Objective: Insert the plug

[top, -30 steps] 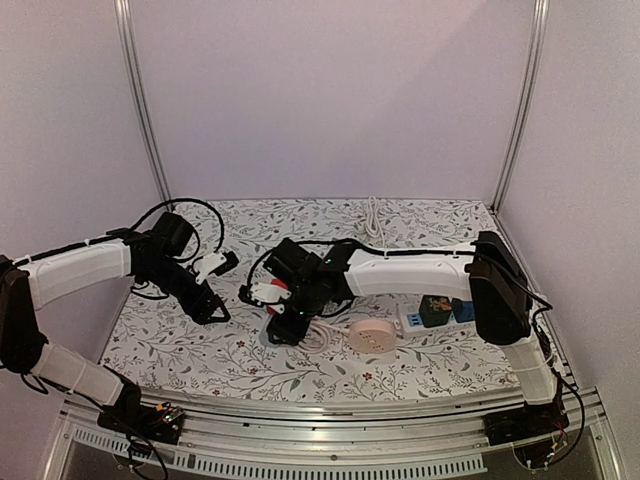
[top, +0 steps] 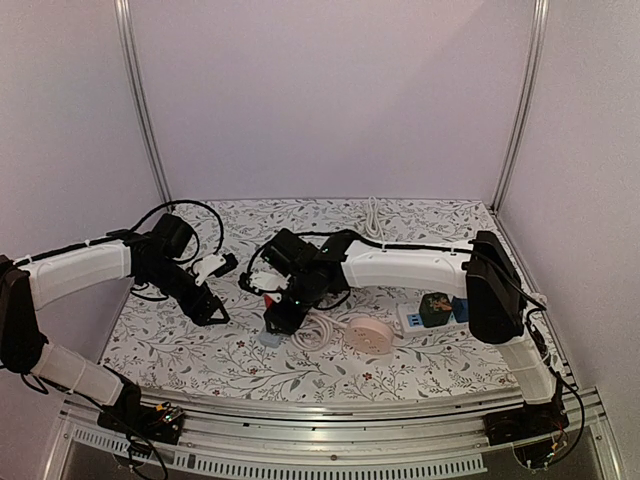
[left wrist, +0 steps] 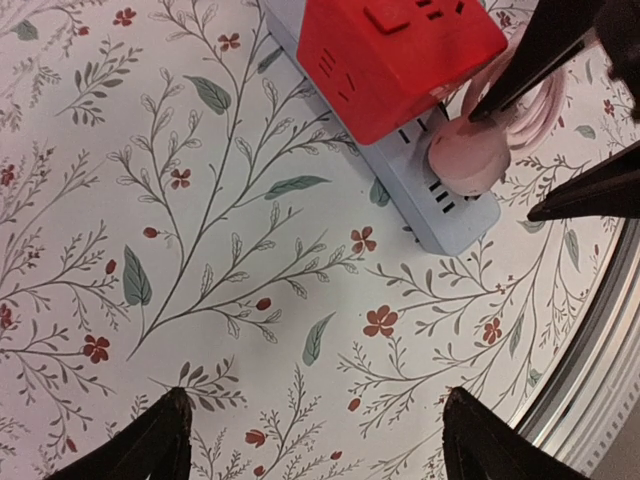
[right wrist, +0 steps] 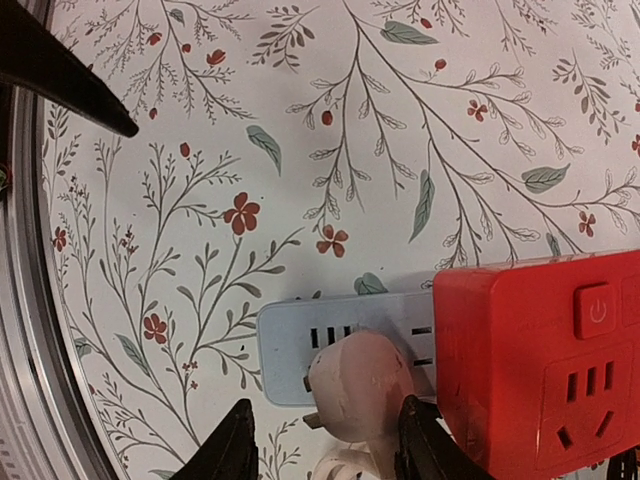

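The pink plug lies tilted over the end sockets of a white power strip, its metal prongs showing at the left. My right gripper is open, with its two fingers spread on either side of the plug. In the left wrist view the plug sits by the tip of the upper right-hand finger, at the strip's near end. My left gripper stands open over bare table, left of the strip in the top view, with nothing between its fingers.
A red adapter block sits on the strip beside the plug. The pink cord coils nearby, next to a round pink piece. Another strip with dark green and blue blocks stands right. A white cable lies at the back.
My right gripper has shifted slightly over the strip, and more of the strip's near end shows in the top view. The left arm looks nearly still.
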